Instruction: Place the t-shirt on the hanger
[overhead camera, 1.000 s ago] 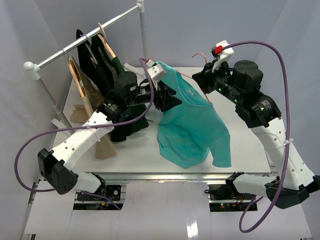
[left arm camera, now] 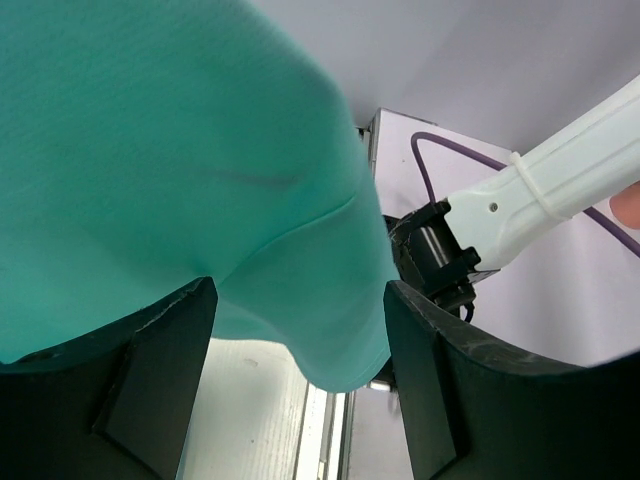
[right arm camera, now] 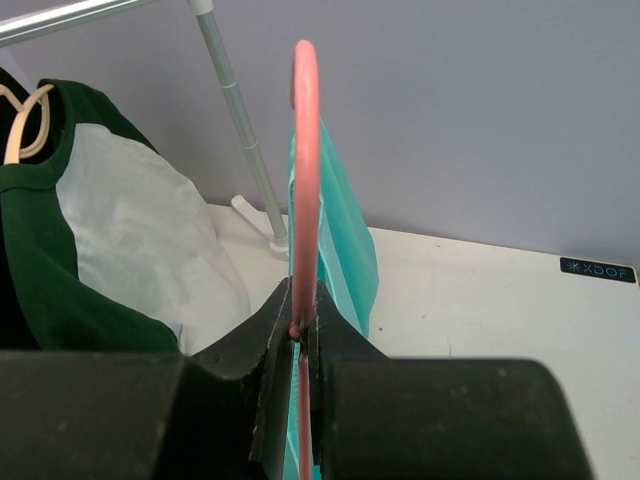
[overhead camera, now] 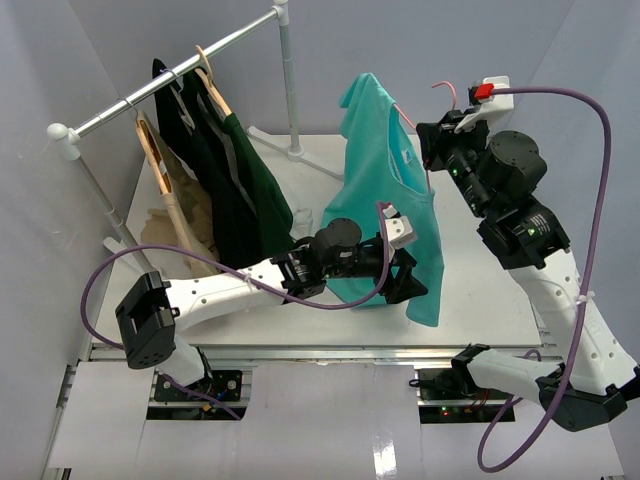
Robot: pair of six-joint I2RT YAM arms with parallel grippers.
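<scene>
The teal t-shirt [overhead camera: 385, 180] hangs on a pink hanger [right arm camera: 305, 170], over the table toward the right. My right gripper [overhead camera: 435, 140] is shut on the hanger, lifting it near the hook, as the right wrist view shows. My left gripper [overhead camera: 400, 275] is lower, in front of the shirt's body; in the left wrist view its two fingers stand apart, open, with the teal cloth [left arm camera: 180, 150] just beyond them. Whether cloth lies deeper between them is not clear, but none appears gripped.
A silver metal rail [overhead camera: 180, 68] on the left holds dark green and tan garments [overhead camera: 240, 190] on wooden hangers. The white table [overhead camera: 480, 300] has bare room at the right and front, ending at a metal edge.
My right gripper has risen and moved right with the hanger and shirt, which hangs straighter. My left gripper has moved down and right, from the shirt's top to its lower part.
</scene>
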